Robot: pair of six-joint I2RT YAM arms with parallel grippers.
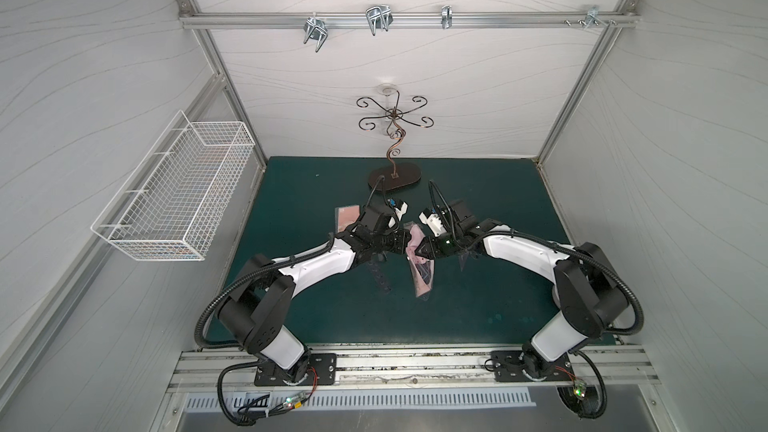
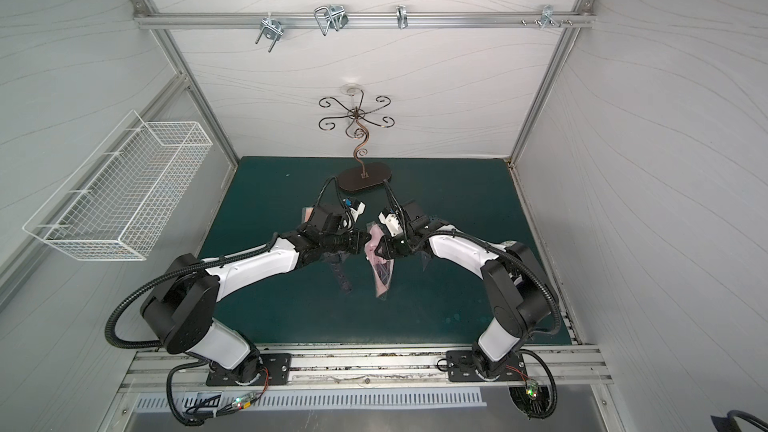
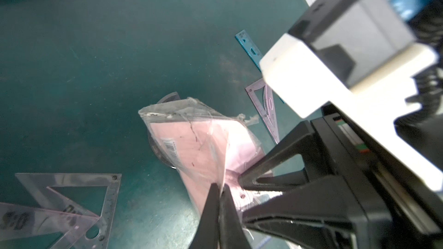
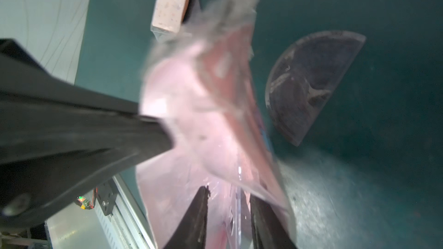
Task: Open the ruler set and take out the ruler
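The ruler set's pink-backed clear plastic pouch (image 3: pixel 193 143) hangs between my two grippers over the middle of the mat. My left gripper is shut on the edge of the pouch. From the other side, my right gripper stands part open at the pouch, its fingertips (image 4: pixel 199 203) apart. Between and behind those fingers, pink plastic and a thin clear strip (image 4: pixel 239 203) show; whether the strip is a ruler I cannot tell. In the right wrist view the top of the pouch is creased and blurred.
Loose on the green mat lie a dark protractor (image 4: pixel 316 78), clear set squares (image 3: pixel 108 203), a purple triangle (image 3: pixel 265 106) and a blue ruler (image 3: pixel 249 46). A pink pack (image 1: pixel 347 216) lies behind my left arm. The metal stand (image 1: pixel 394 176) is at the back.
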